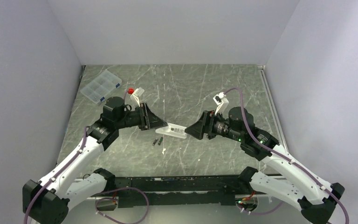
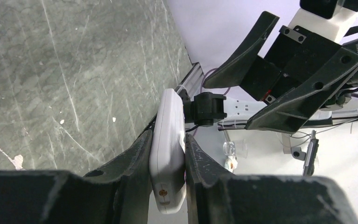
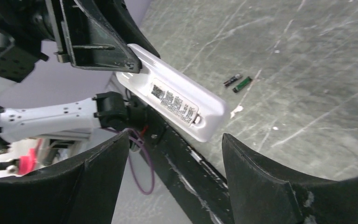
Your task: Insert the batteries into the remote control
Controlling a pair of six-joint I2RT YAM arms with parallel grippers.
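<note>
The white remote [image 1: 170,130] is held by one end in my left gripper [image 1: 161,123], whose black fingers clasp it in the left wrist view. Its printed label faces the right wrist camera. My right gripper [image 1: 193,130] stands open just off the remote's free end, with nothing between its fingers. Two small batteries, one dark [image 3: 232,80] and one green [image 3: 242,84], lie on the table below the remote.
A clear divided plastic box [image 1: 100,86] lies at the back left of the marble table. Small white flecks mark the surface. The back and right of the tabletop are otherwise clear.
</note>
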